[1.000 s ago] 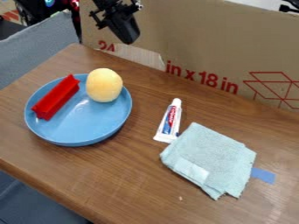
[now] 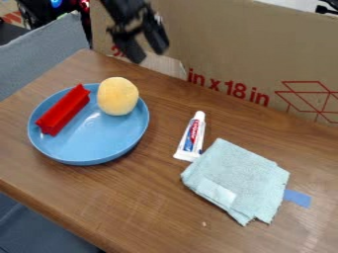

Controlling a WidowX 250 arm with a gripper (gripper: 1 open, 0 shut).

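Note:
The black gripper (image 2: 141, 44) hangs at the top of the camera view, blurred, above the back of the wooden table and apart from the objects; it looks open, with nothing visible between its fingers. Below it a blue plate (image 2: 90, 145) holds a red block (image 2: 61, 111) and a yellow ball-like object (image 2: 118, 96). A white toothpaste tube (image 2: 191, 137) lies right of the plate, and a folded pale blue cloth (image 2: 235, 181) lies at the front right.
A cardboard box wall (image 2: 251, 49) runs along the back. A grey padded edge (image 2: 34, 69) borders the left. Bare table (image 2: 145, 208) is clear at the front and middle.
The gripper has moved slightly downward and is now blurred. The objects on the table have not moved.

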